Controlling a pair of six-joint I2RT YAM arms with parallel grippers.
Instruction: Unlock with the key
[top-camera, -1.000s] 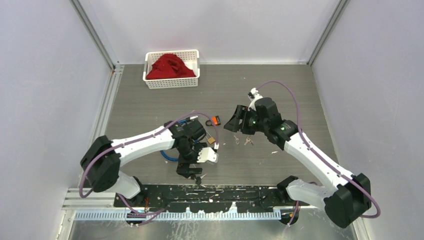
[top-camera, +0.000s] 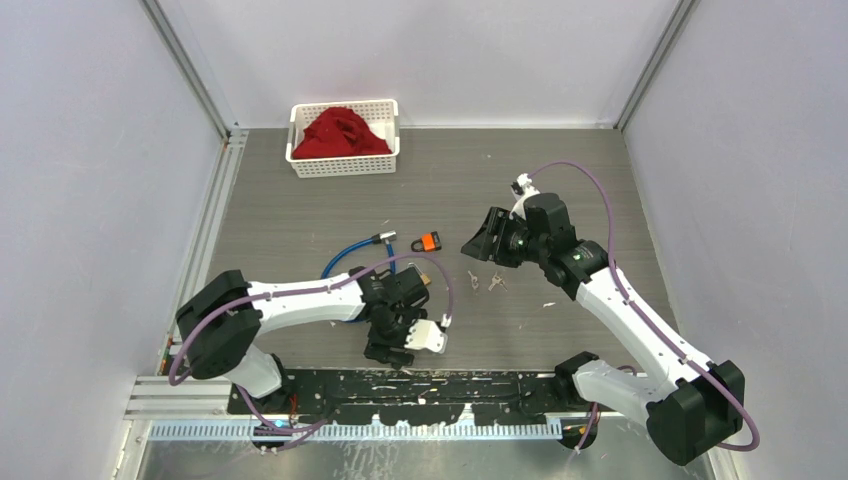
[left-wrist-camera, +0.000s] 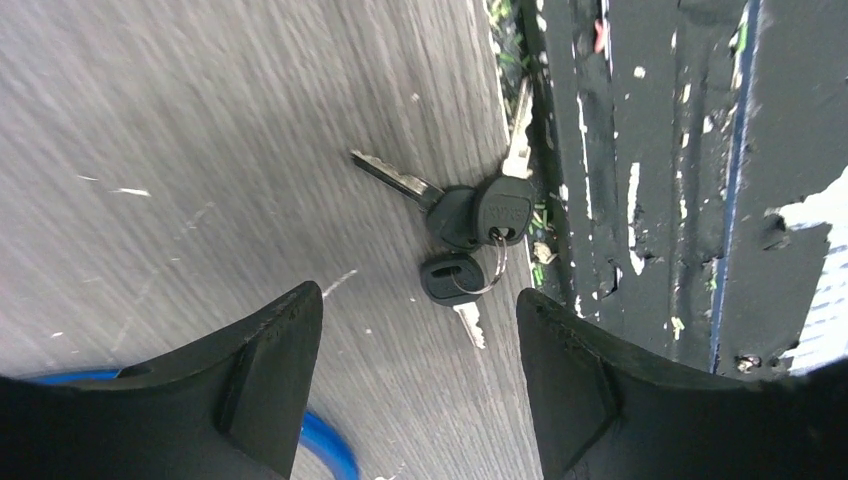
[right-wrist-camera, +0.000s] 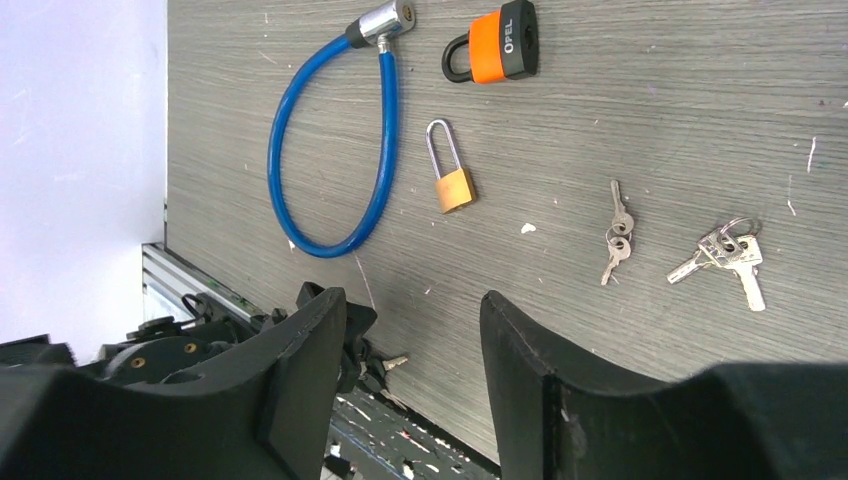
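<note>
Black-headed keys (left-wrist-camera: 500, 208) on a ring lie at the table's front edge, below my left gripper, whose fingers stand apart, empty. My right gripper hovers open above the table. It faces a brass padlock (right-wrist-camera: 455, 190), an orange-and-black padlock (right-wrist-camera: 490, 50), a blue cable lock (right-wrist-camera: 383, 150) with a steel head, two small silver keys (right-wrist-camera: 618, 222) and a ring of silver keys (right-wrist-camera: 743, 258).
A white basket (top-camera: 342, 168) with a red cloth (top-camera: 335, 135) stands at the back left. The back right of the grey table is clear. Walls border the sides.
My left arm has moved right and down toward the front edge since a second ago. My right arm has shifted slightly right. The objects appear unmoved.
</note>
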